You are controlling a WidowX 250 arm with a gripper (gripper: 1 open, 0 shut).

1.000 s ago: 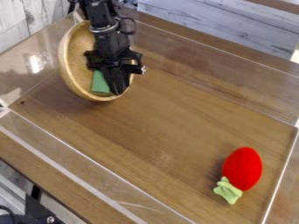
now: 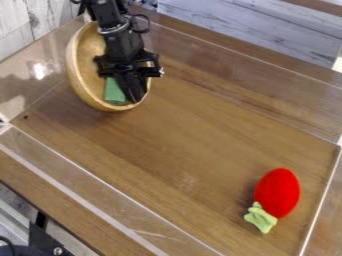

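My black gripper (image 2: 134,80) is lowered into a round wooden bowl (image 2: 83,75) at the upper left of the table, over a green object (image 2: 112,93) inside it. The bowl looks tilted. The fingertips are dark and bunched over the object, and I cannot make out whether anything is between them. At the lower right lie a red oval object (image 2: 278,191) and a light green piece (image 2: 261,218) touching it.
The wooden table (image 2: 174,160) is clear through the middle and upper right. A pale plank wall (image 2: 254,30) runs along the back, and the table's edge is at the lower left.
The gripper and arm have shifted very slightly to the left over the bowl. The red object and the green piece beside it have not moved.
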